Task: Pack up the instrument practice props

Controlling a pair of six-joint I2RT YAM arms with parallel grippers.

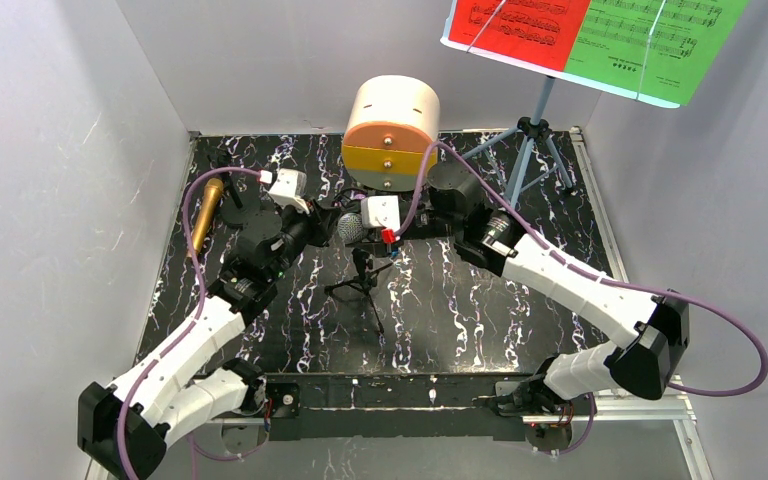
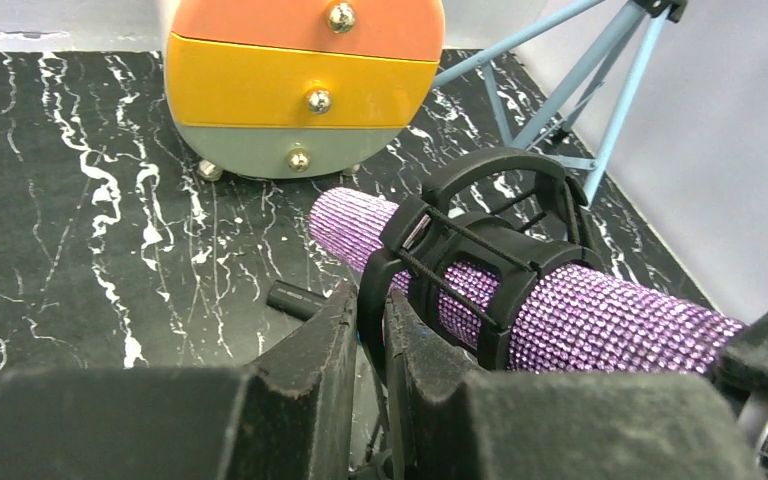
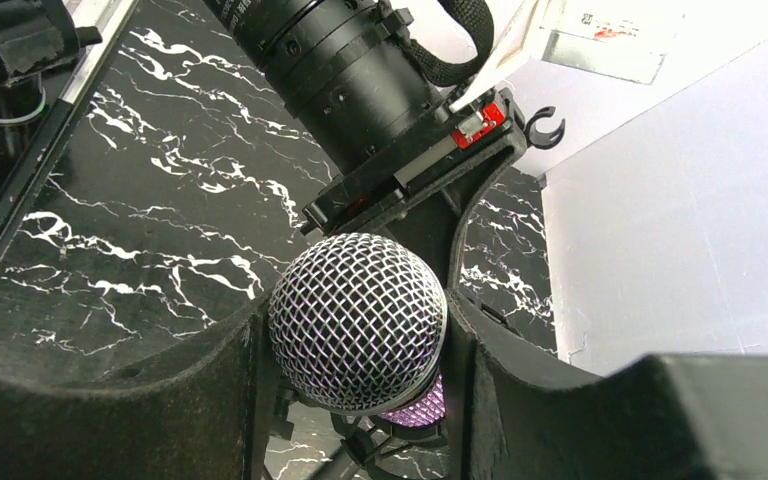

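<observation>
A microphone with a purple glittery handle [image 2: 600, 318] and a silver mesh head [image 3: 358, 318] sits through a black shock mount [image 2: 495, 165]. My left gripper is shut on the mount's outer ring, near the far end of the handle. On the other side, my right gripper has a finger on each side of the mesh head and is shut on it. Beneath the mount hangs a small black tripod [image 1: 362, 275], above the dark marbled table. In the top view, the two grippers and the mount crowd together and partly hide each other.
A drum-shaped cabinet with coloured drawers [image 1: 390, 130] stands at the back. Right of it is a blue music stand [image 1: 528, 150] holding red and green sheets [image 1: 590, 45]. A gold microphone [image 1: 205, 215] lies at the left. The front right table is clear.
</observation>
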